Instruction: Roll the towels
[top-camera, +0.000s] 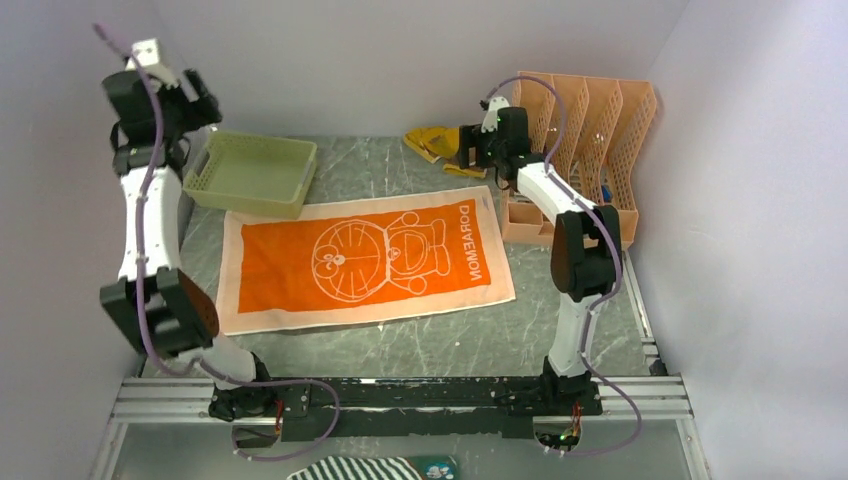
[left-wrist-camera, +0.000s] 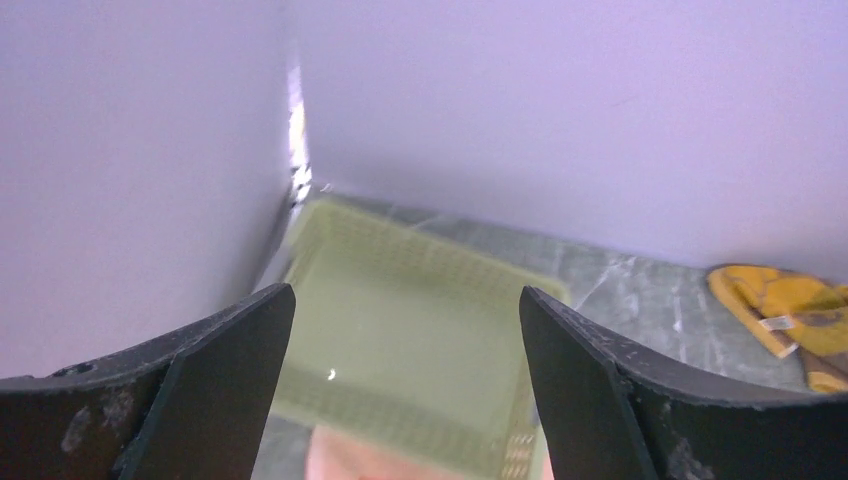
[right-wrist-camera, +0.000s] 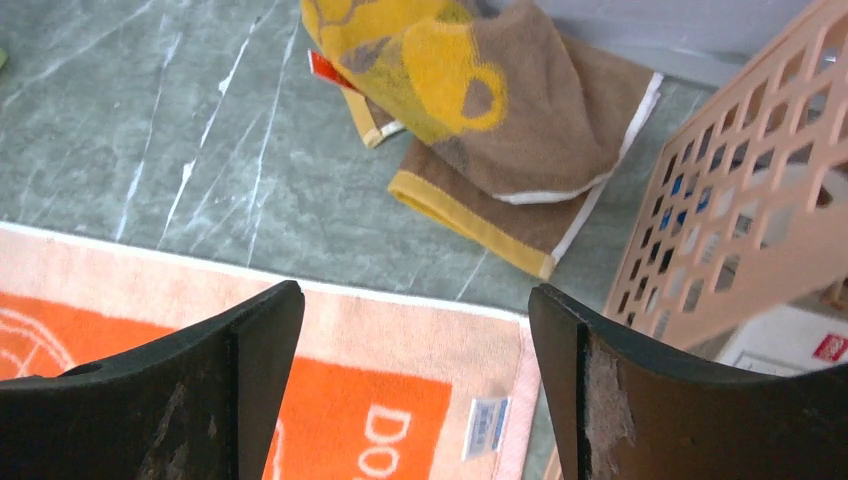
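An orange Doraemon towel (top-camera: 280, 270) with a pale border lies flat across the middle of the table. My left gripper (top-camera: 197, 92) is open and raised at the back left, above and beside the green basket (top-camera: 250, 175); its wrist view is blurred. My right gripper (top-camera: 470, 148) stands open at the back, left of the peach rack. Below it a brown and yellow towel (right-wrist-camera: 480, 90) lies folded and crumpled on the marble table.
The peach rack (top-camera: 625, 160) fills the back right. Bare table (top-camera: 400, 350) runs along the front. A striped cloth (top-camera: 345, 468) lies beyond the front rail. Walls enclose three sides.
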